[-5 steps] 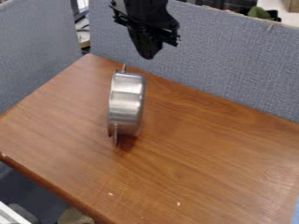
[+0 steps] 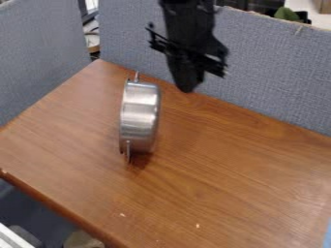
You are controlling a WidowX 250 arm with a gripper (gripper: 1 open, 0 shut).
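Observation:
A silver metal pot stands on its side on the wooden table, left of centre, with small handles at top and bottom. My black gripper hangs above and to the right of the pot, near the back wall, apart from it. It is blurred, so whether it is open or shut is unclear.
Grey padded walls line the back and left of the table. The right and front of the table are clear. The table's edge runs along the lower left.
The gripper has moved right and down from above the pot.

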